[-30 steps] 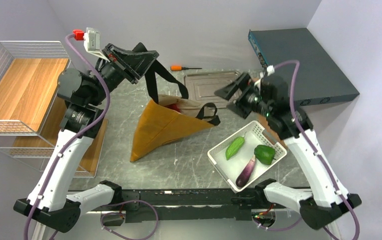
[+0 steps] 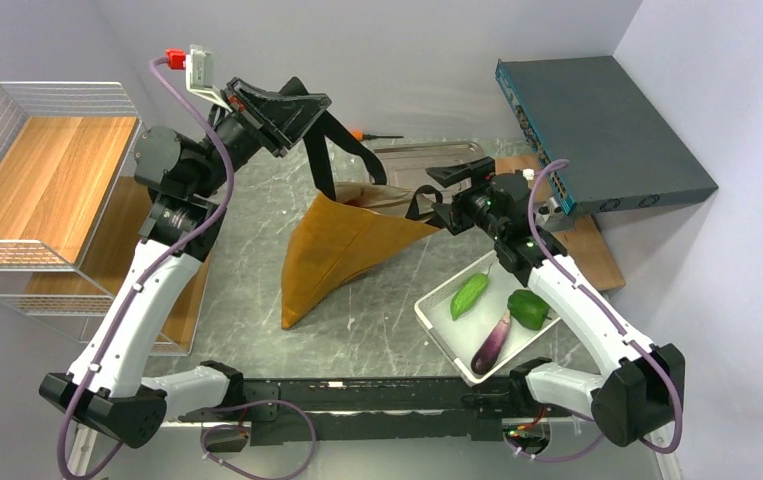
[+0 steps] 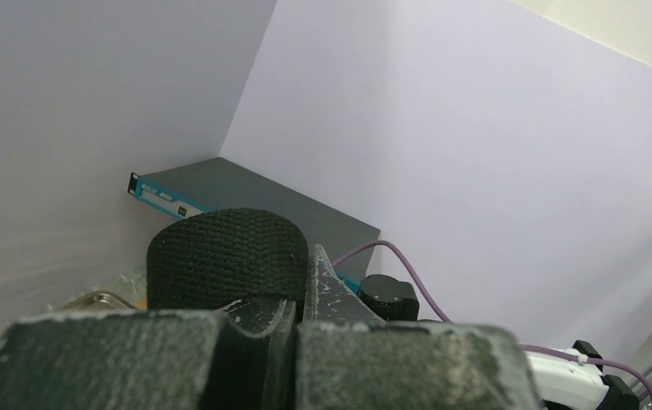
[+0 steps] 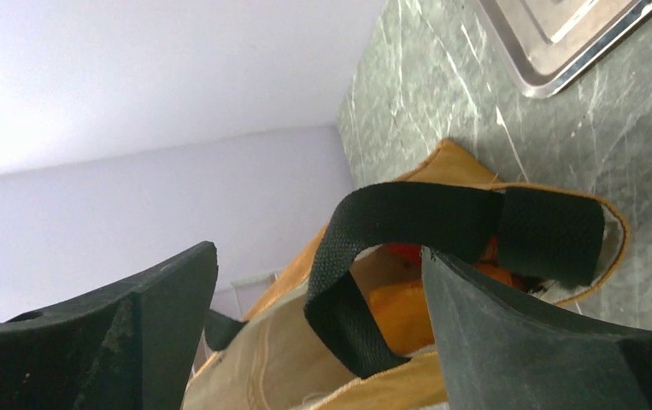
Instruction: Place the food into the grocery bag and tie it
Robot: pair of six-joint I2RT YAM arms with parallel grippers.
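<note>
The mustard grocery bag [image 2: 352,245] hangs tilted over the counter, its mouth open. One black handle [image 2: 319,165] runs up to my left gripper [image 2: 304,112], which is shut on it; in the left wrist view that strap [image 3: 228,256] loops up above the fingertips. At the bag's right corner my right gripper [image 2: 441,196] stands open, with the other black handle [image 4: 416,213] arching between and below its fingers. Something orange [image 4: 399,316] and a bit of red show inside the bag. A green pepper [image 2: 528,309], an eggplant [image 2: 491,344] and a long green vegetable [image 2: 469,296] lie in the white basket [image 2: 444,344].
A metal tray [image 2: 407,160] lies behind the bag, with an orange-handled screwdriver [image 2: 382,137] near the wall. A dark flat box [image 2: 607,130] juts out at the back right, and a wire shelf [image 2: 52,180] stands left. Bare counter [image 2: 377,330] shows in front of the bag.
My right gripper has come down and toward the back to the bag's near handle, still open. My left gripper and the bag have moved slightly right.
</note>
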